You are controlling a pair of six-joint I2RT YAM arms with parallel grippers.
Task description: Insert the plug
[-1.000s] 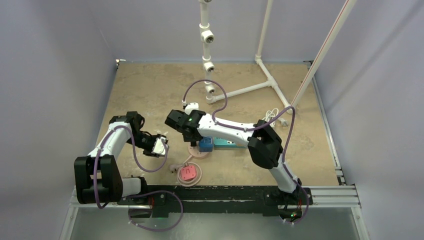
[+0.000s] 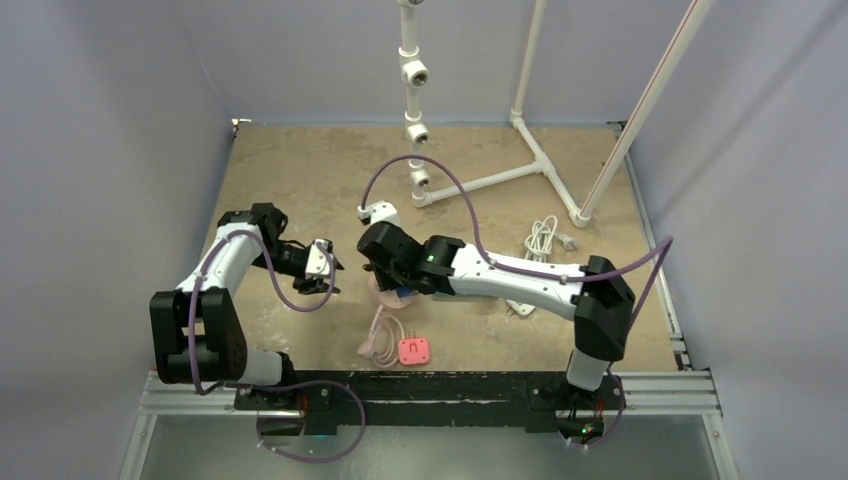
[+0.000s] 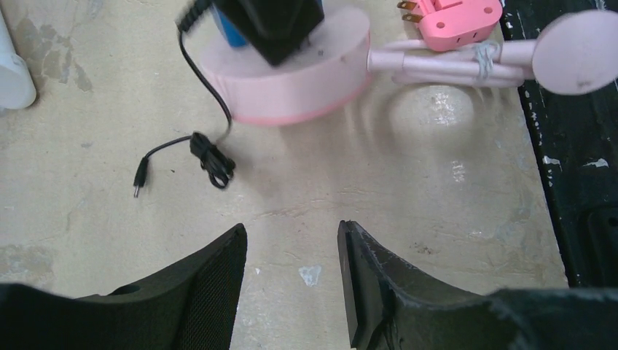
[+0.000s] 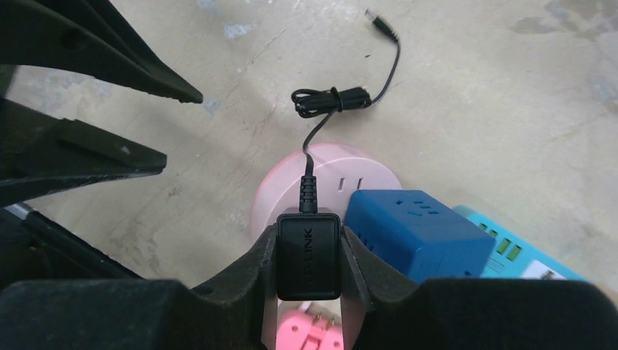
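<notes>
A black TP-LINK adapter (image 4: 308,255) sits between the fingers of my right gripper, which touch both its sides, over the round pink power strip (image 3: 284,95). Whether its prongs are in the slots is hidden. Its black cable (image 4: 328,102) lies coiled on the floor. A blue plug block (image 4: 415,233) stands on the same strip, beside the adapter. My left gripper is open and empty, facing the pink strip from the left in the top view (image 2: 315,270).
A pink adapter (image 2: 413,350) and coiled pink cable lie near the front edge. A teal strip (image 4: 503,244) is at the right, with a white cable (image 2: 540,237) beyond it. White pipe frame (image 2: 480,182) stands behind. The floor's back left is clear.
The right arm has shifted and extended to the right at its elbow. The pink strip moved left, the coiled pink cable shifted off the pink adapter, and the left gripper rose slightly in view.
</notes>
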